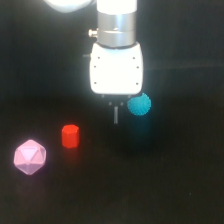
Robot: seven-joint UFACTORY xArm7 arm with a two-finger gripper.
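Note:
My gripper point(115, 115) hangs below the white hand in the upper middle of the view, pointing down. Its fingers are small and dark against the black surface, so whether they stand open or shut cannot be made out. A blue textured ball point(140, 104) lies just right of the gripper, its upper left close to the hand's lower edge. Farther left and nearer the camera stands a small red cylinder point(70, 136). A pink faceted ball point(30, 157) rests at the far left.
The dark tabletop point(150, 185) is bare in front of the objects and along the right side. Part of the white arm point(68, 4) shows at the top edge.

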